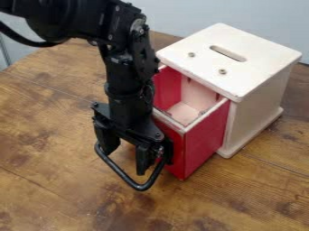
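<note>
A pale wooden box [251, 70] with a slot and two screws on top stands at the back right, its red-fronted drawer [203, 144] pulled out toward the front left, showing a bare pale floor inside. My black gripper [135, 155] is low at the drawer's left front, beside its red front. A black bar loop, the drawer's handle, sticks out from its front at the gripper's fingers. Whether the fingers are open, shut or on a handle is hidden by the gripper's own body.
The wooden table [54, 167] is clear to the left and in the foreground. A pale wall runs behind the box, close to its back.
</note>
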